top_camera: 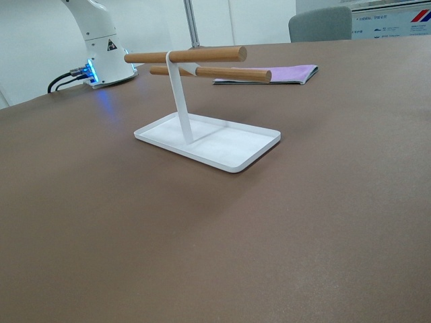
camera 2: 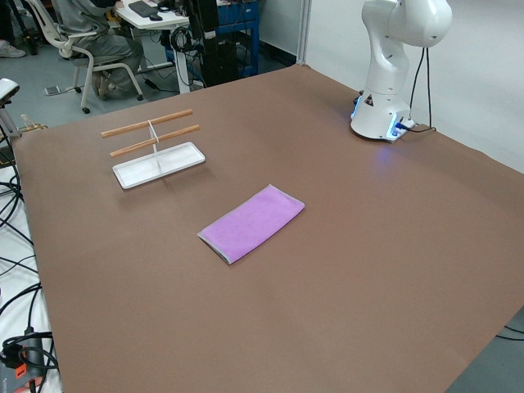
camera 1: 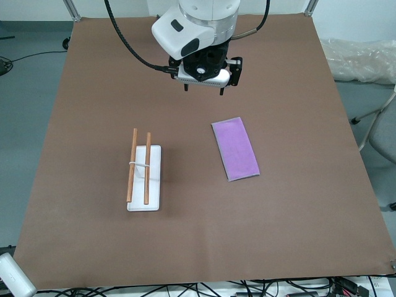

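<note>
A folded purple cloth (camera 1: pixel 235 148) with a grey edge lies flat on the brown table, right of centre in the left view; it also shows in the right view (camera 2: pixel 250 225). Left of it stands a white rack with a tray (camera 1: pixel 154 192) (top_camera: pixel 229 148) (camera 2: pixel 176 160) and two wooden bars (camera 1: pixel 147 170) (top_camera: pixel 185 55) (camera 2: pixel 155 139). My gripper (camera 1: pixel 203 89) hangs at the far side of the table, well behind both things, with its two black fingers apart and nothing seen between them.
The brown table top (camera 1: pixel 297 216) is clear around the rack and cloth. The robot's base (camera 2: pixel 375 115) stands at the table's far edge. Cables (camera 1: pixel 291 284) run along the near edge; a chair (camera 1: pixel 383 130) stands beside the table.
</note>
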